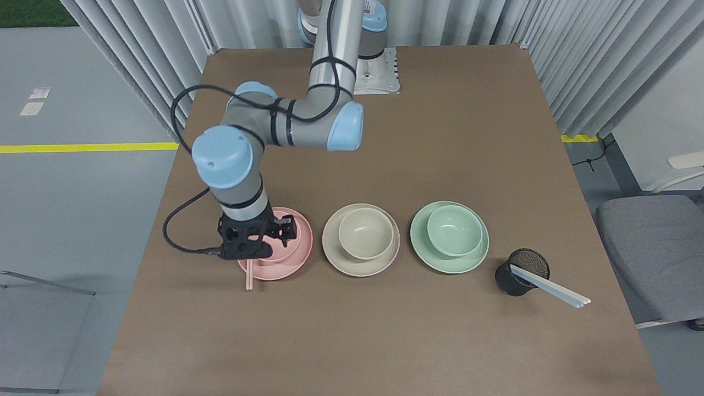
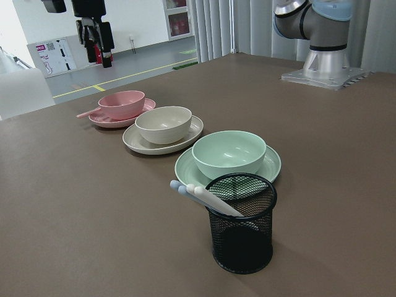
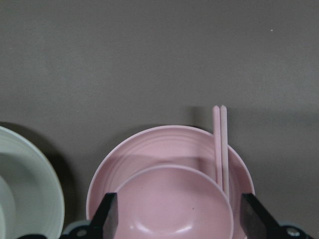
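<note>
My gripper hangs above the pink bowl [image 3: 169, 204] and pink plate [image 3: 144, 144]; in the wrist view its two fingertips stand wide apart at the bottom edge, nothing seen held between them. A pair of pink chopsticks [image 3: 220, 149] lies along one side of the bowl, across the plate's rim. In the camera left view the gripper [image 2: 96, 59] is raised above the table, clear of the pink bowl [image 2: 122, 106].
A cream bowl [image 1: 366, 232] on its plate and a mint bowl [image 1: 455, 230] on its plate sit to the right. A black mesh cup [image 2: 242, 250] holds several pale chopsticks at the far right. The front of the table [image 1: 369, 343] is clear.
</note>
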